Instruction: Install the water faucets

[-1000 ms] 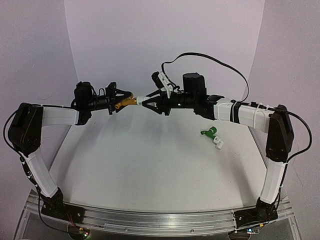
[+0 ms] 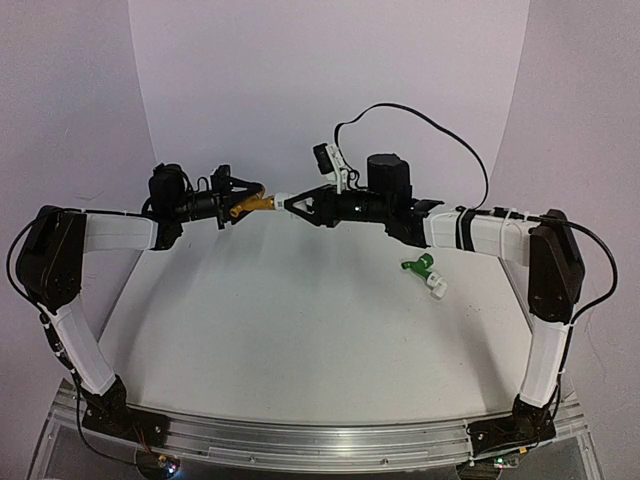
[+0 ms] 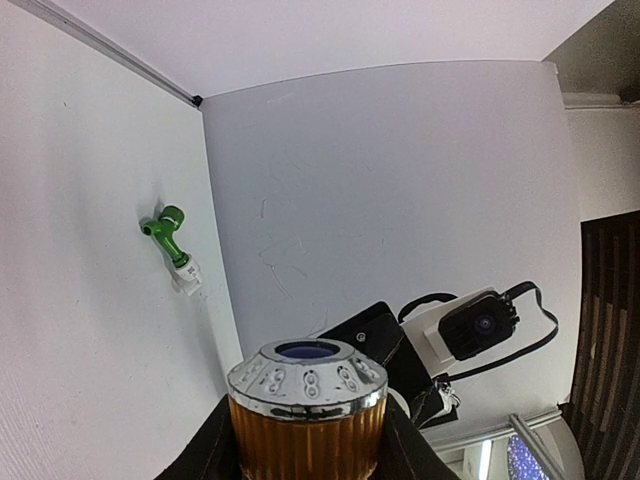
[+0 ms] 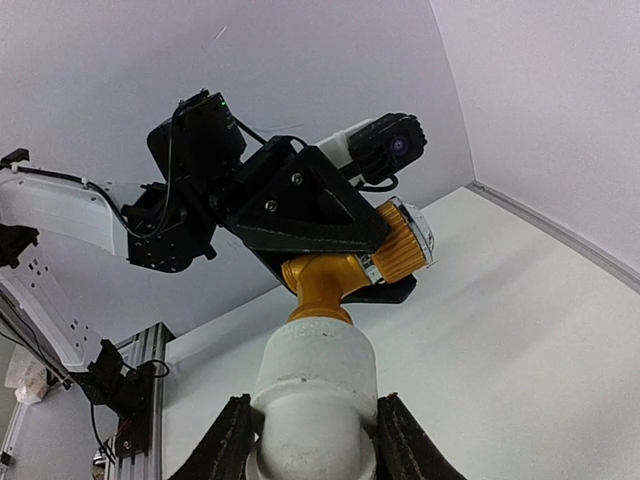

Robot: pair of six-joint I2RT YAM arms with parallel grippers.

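An orange faucet (image 2: 247, 206) is held in the air by my left gripper, shut around its ribbed part with the chrome cap (image 3: 308, 375) facing the camera. The faucet's narrow end sits against a white pipe fitting (image 4: 316, 355), roughly in line with it. On either side of that fitting the black fingers (image 4: 228, 440) of my right gripper press in, so it looks shut on it. How deep the faucet end goes into the fitting is hidden. A green faucet (image 2: 420, 266) lies on the table with a white fitting (image 2: 437, 285) at its end.
The white table (image 2: 270, 330) is otherwise bare. Pale walls (image 2: 330, 70) enclose it at the back and sides, and a metal rail (image 2: 310, 440) runs along the front. A black cable (image 2: 440, 128) loops above the right arm.
The left arm, the orange faucet and the green faucet stay in place.
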